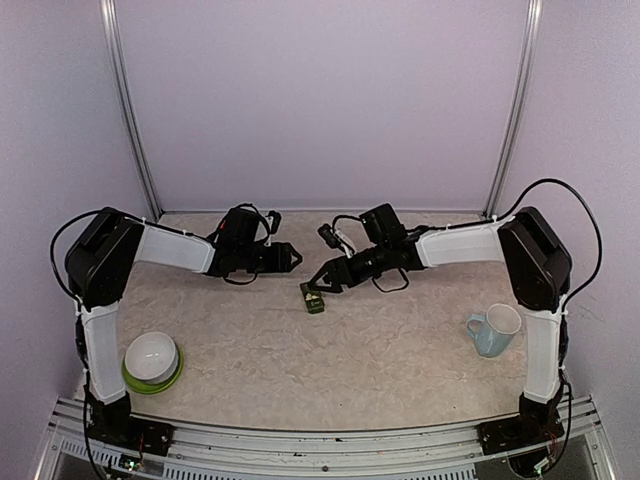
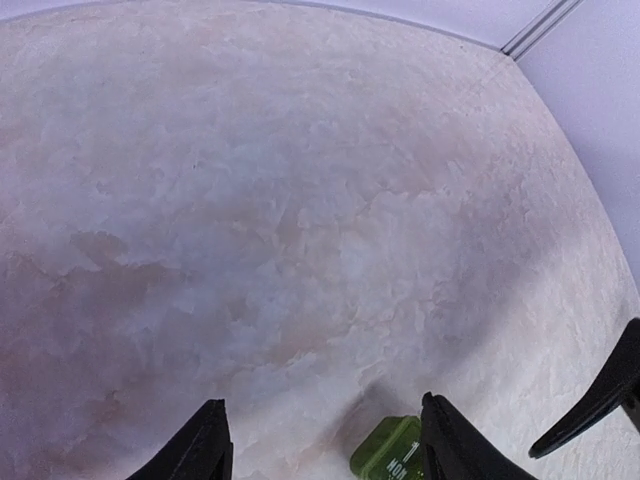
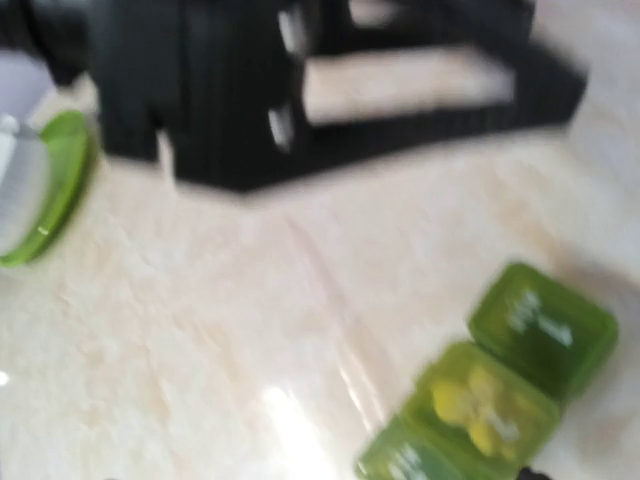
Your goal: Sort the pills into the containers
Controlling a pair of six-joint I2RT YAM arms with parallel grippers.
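Observation:
A green pill organizer lies on the table near its middle. In the right wrist view, yellow pills show through the middle one of its lidded compartments. My right gripper hovers just above the organizer; its fingertips barely enter the bottom of its blurred wrist view, wide apart and with nothing seen held. The left gripper stands to the left and slightly behind, open and empty. In the left wrist view a corner of the organizer appears beside the right-hand finger.
A white bowl sits on a green plate at front left. The light-blue mug stands at the right. The front middle is clear.

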